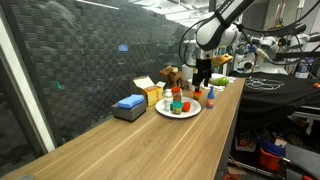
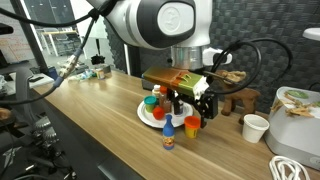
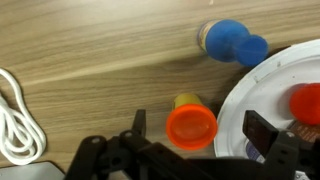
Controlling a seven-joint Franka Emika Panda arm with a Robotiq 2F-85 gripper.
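Note:
A small cup with an orange top and yellow lower part stands upright on the wooden table, just off the plate's edge. My gripper is open above it, one finger on each side in the wrist view, with the cup's orange top showing between them. In exterior view 2 the fingertips hang over the cup. Whether the fingers reach down beside it is hard to tell. From exterior view 1, the gripper partly overlaps the area around the cup.
Beside the cup stands a blue bottle. A white plate holds a red item and several other things. A white cup and a coiled white cable lie towards the other side. Bare table stretches left in exterior view 1.

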